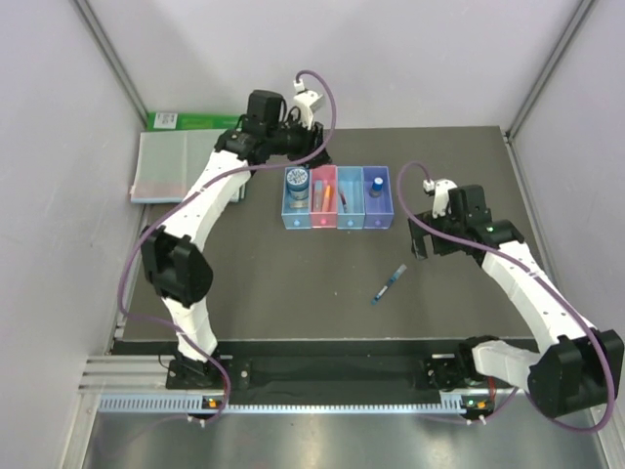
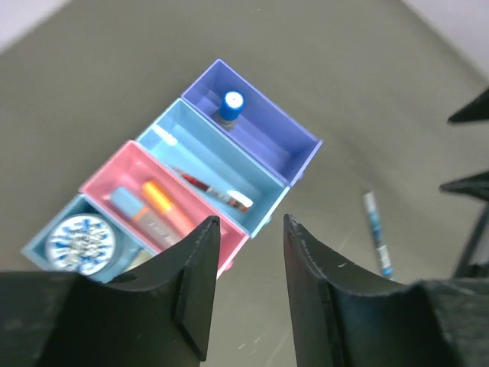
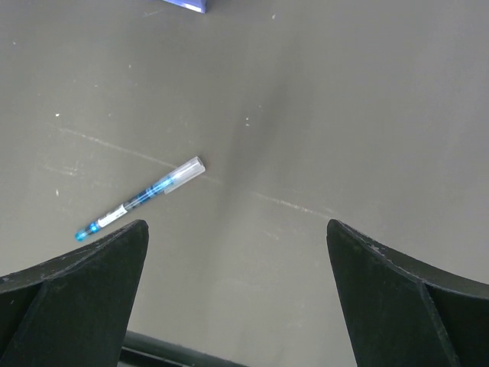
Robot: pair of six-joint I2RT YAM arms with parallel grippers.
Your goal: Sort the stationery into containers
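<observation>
Four joined containers stand mid-back: a blue one with a tape roll [image 2: 80, 243], a pink one [image 2: 114, 164] with an eraser-like item and yellow piece, a light blue one [image 2: 183, 122] with a dark red pen [image 2: 210, 189], and a darker blue one [image 2: 271, 138] with a glue bottle [image 2: 231, 105]. My left gripper hangs above them, part open, nothing between its fingers. A blue pen [image 3: 137, 199] lies on the bare table, above the left finger of my open right gripper in the right wrist view.
A green box with a pale sheet or folder [image 1: 176, 166] lies at the back left. Walls line the sides and back. The table's front half is clear apart from the blue pen.
</observation>
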